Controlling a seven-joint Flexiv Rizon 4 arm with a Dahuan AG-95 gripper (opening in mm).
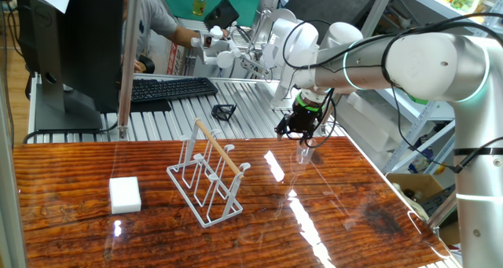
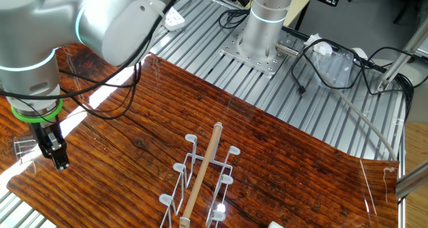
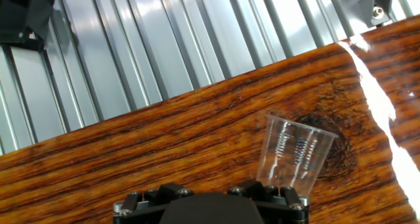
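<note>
A clear plastic cup [image 3: 296,152] lies on its side on the glossy wooden table, right of centre in the wrist view. Its lower part is hidden behind my gripper's right side there. My gripper shows at the bottom edge, its two dark fingers apart and nothing seen between them. In exterior view 1 the gripper [image 1: 294,133] hangs just above and left of the cup [image 1: 305,153]. From exterior view 2, the cup [image 2: 25,149] appears beside the gripper [image 2: 60,162]. A white rack with a wooden top bar [image 1: 220,148] is empty.
A white block [image 1: 124,195] lies left of the rack. Behind the wooden table [image 1: 71,162] runs a ribbed metal surface with a keyboard [image 1: 173,89] and a monitor. Loose cables hang around the arm. Bare table lies between rack and cup.
</note>
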